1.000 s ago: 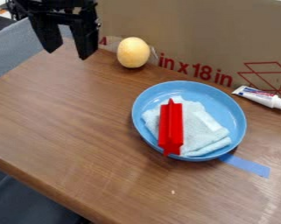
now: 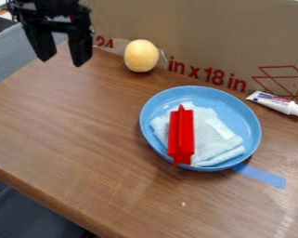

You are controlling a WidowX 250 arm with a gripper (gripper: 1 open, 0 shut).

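My black gripper (image 2: 60, 48) hangs over the back left of the wooden table, open, with nothing visible between its fingers. To the right, a blue plate (image 2: 156, 123) holds a folded white cloth (image 2: 217, 140), with a red elongated object (image 2: 181, 134) lying on top of it toward the left side.
A yellow round object (image 2: 141, 56) sits at the back beside the cardboard (image 2: 213, 37). A toothpaste tube (image 2: 278, 103) lies at the right rear. Blue tape (image 2: 263, 176) is stuck beside the plate. The table's left and front are clear.
My gripper has shifted slightly left over the last second, with small shifts in height. The plate and the other objects are unchanged.
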